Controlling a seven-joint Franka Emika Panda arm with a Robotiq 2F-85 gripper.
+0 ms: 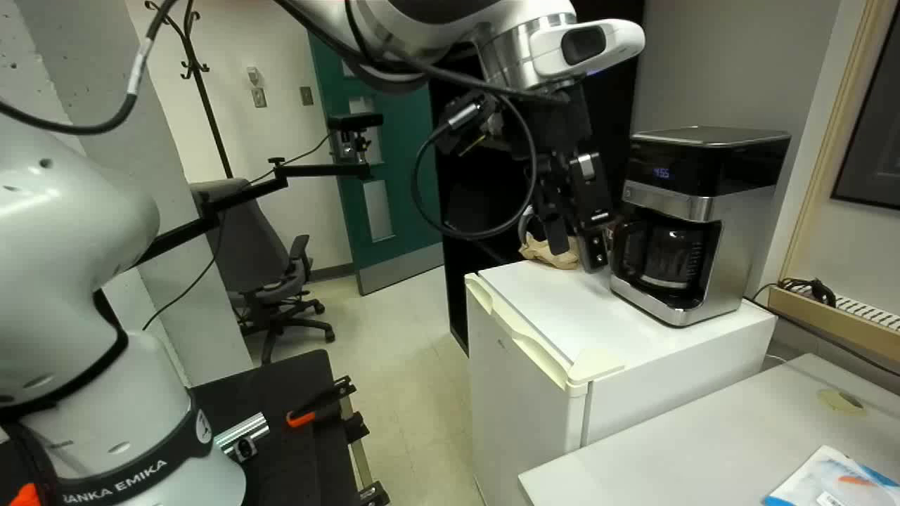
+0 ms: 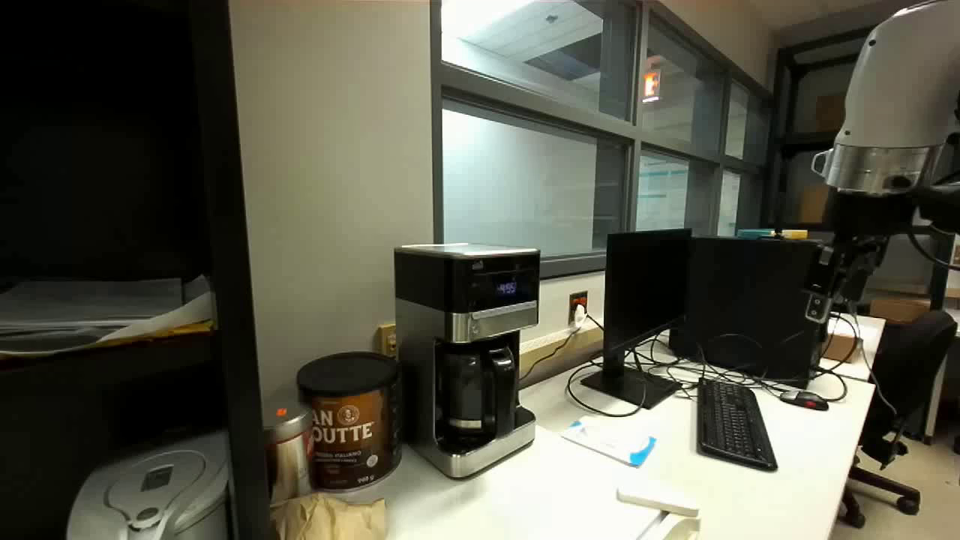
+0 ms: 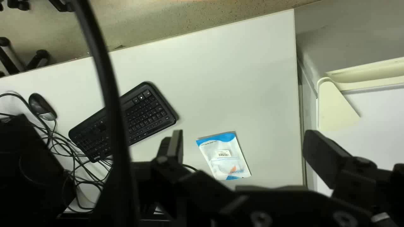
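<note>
My gripper stands open, its two fingers wide apart and nothing between them. From the wrist, I look down on a white desk (image 3: 234,75); a flat blue-and-white packet (image 3: 224,159) lies on it, framed between the fingers but well below them. In exterior view 1 the gripper (image 1: 576,249) appears in front of and left of the coffee maker (image 1: 709,219), above the desk and fridge height. Exterior view 2 has the gripper (image 2: 832,310) at the right, apart from the coffee maker (image 2: 468,360), whose glass carafe (image 2: 468,391) sits in its bay.
A keyboard (image 3: 145,111), mouse (image 3: 41,107) and tangled cables share the desk. The coffee maker stands on a small white fridge (image 1: 540,379), near a coffee tin (image 2: 351,423) and a brown paper bag (image 2: 331,519). A monitor (image 2: 643,288) rises behind the keyboard. The desk near the packet is clear.
</note>
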